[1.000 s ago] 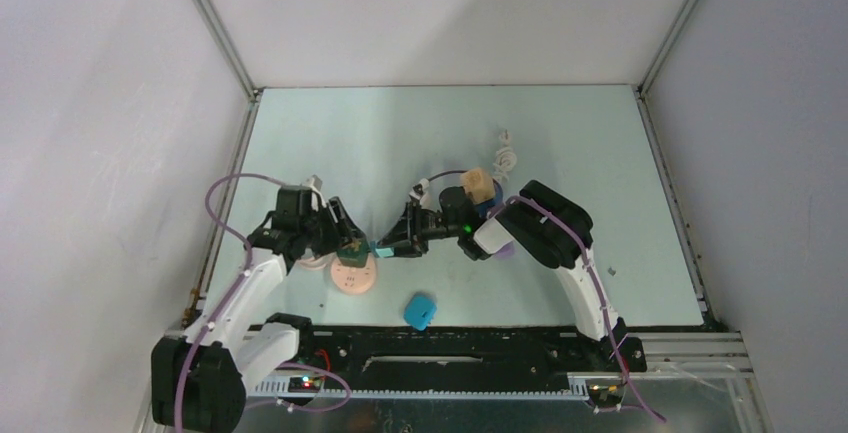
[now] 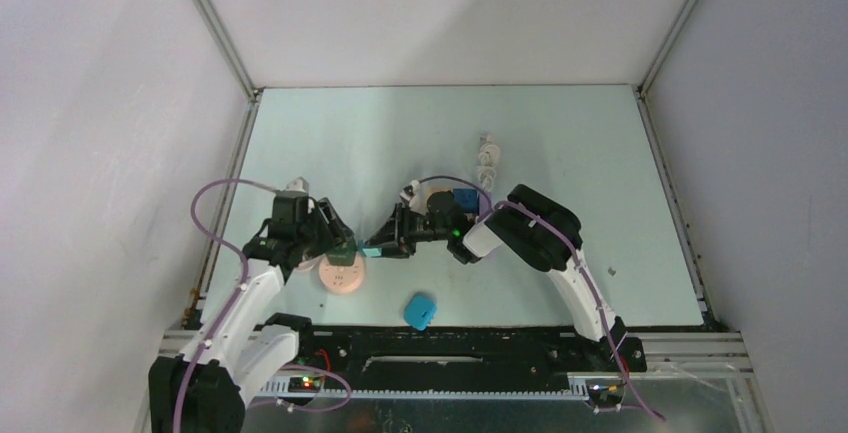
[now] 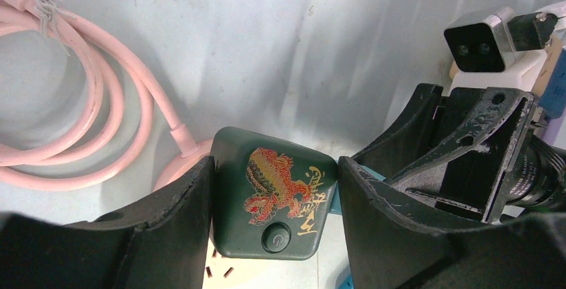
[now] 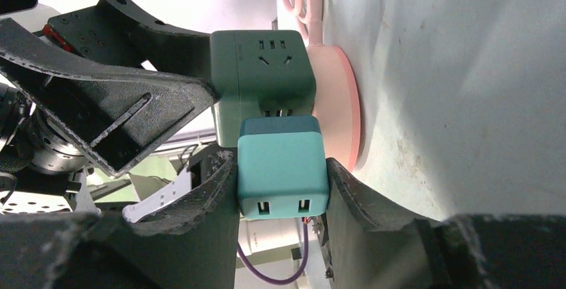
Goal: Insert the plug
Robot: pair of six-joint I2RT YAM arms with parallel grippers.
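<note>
My left gripper is shut on a dark green socket block [image 3: 272, 195] with a red dragon print, held above a round pink power strip [image 2: 341, 273]. My right gripper is shut on a mint-green plug adapter [image 4: 283, 169] with two USB slots. In the right wrist view the adapter is against the green block's socket face, just below visible slots; whether its pins are inserted is hidden. The two grippers face each other at the left part of the table.
A blue block [image 2: 419, 311] lies near the front edge. A white cable [image 2: 488, 163] and other objects sit behind my right gripper. Coiled pink cord [image 3: 80, 95] lies at the left. The back and right of the table are clear.
Both grippers have moved slightly left together with their blocks, and the pink strip has shifted left too. Objects behind the right arm appear shifted.
</note>
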